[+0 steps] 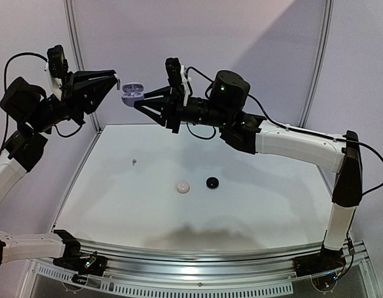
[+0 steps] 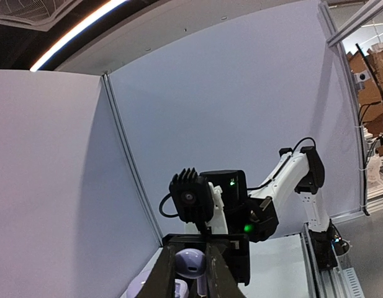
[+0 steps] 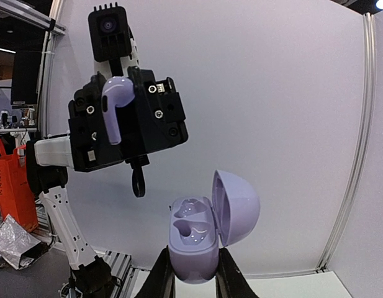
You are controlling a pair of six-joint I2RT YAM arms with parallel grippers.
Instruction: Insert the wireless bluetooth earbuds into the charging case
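The lilac charging case (image 3: 193,247) has its lid (image 3: 241,208) flipped up, and both hollows look empty. My right gripper is shut on the case body, holding it high above the table. A lilac earbud, stem downward, is pinched by my left gripper (image 1: 117,78); in the right wrist view this earbud (image 3: 118,93) is apart from the case, to its upper left. From above, the earbud is just left of the case (image 1: 133,90), with a small gap between. Another small earbud (image 1: 134,162) lies on the left part of the table.
A pale round object (image 1: 182,187) and a black round object (image 1: 212,182) sit mid-table, well below the arms. Most of the white table (image 1: 265,211) is bare. Metal frame posts (image 1: 74,37) and pale walls bound the space behind.
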